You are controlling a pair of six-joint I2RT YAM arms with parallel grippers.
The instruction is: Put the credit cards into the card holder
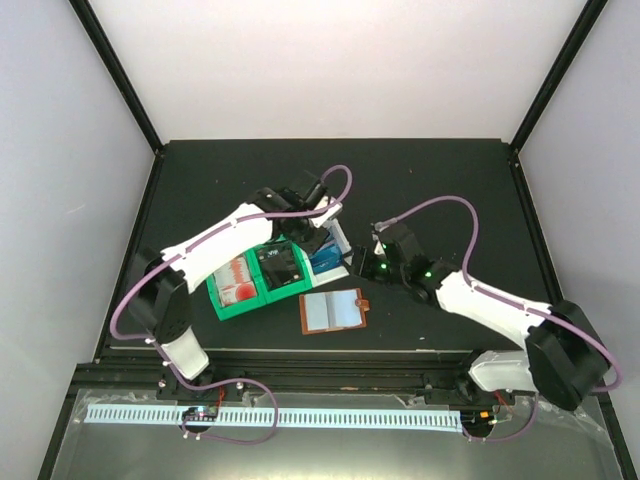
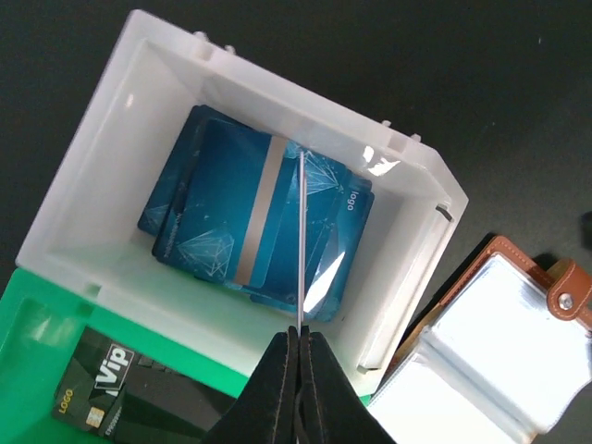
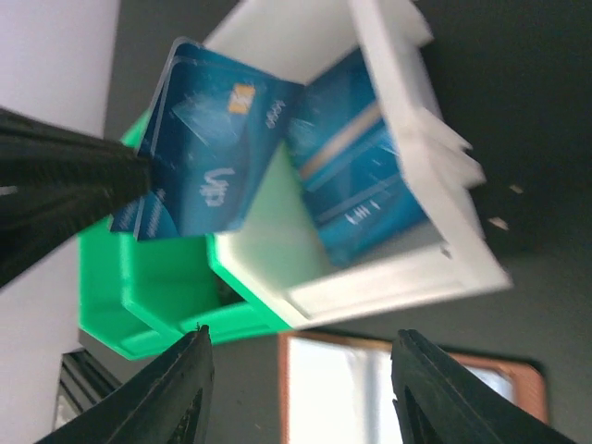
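My left gripper is shut on a blue card, seen edge-on as a thin upright strip in the left wrist view and face-on as a card (image 3: 213, 139) in the right wrist view. It is held over the white compartment (image 2: 111, 139), where more blue cards (image 2: 227, 203) lie. My right gripper is part open with nothing between its fingers, just right of that compartment and facing the held card. The brown card holder (image 1: 333, 310) lies open in front of the compartments, its clear sleeves showing.
A green tray (image 1: 240, 308) holds red-and-white cards (image 1: 235, 280) on the left and black cards (image 2: 102, 379) in the middle. The black table (image 1: 430, 180) is clear at the back and right.
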